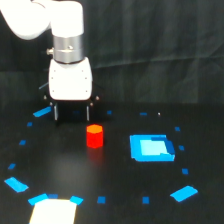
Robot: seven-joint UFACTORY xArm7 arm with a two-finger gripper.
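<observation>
A red block with a hexagonal outline stands on the dark table, left of the middle of the view. My white gripper hangs from above with its fingers spread and nothing between them. It is up and to the left of the red block, its right finger showing just above the block's top in the picture. I cannot tell how high the fingertips are over the table.
To the right lies a blue square with a white middle. Flat blue marks are scattered over the table, and a pale square lies at the front left. Between red block and blue square the table is clear.
</observation>
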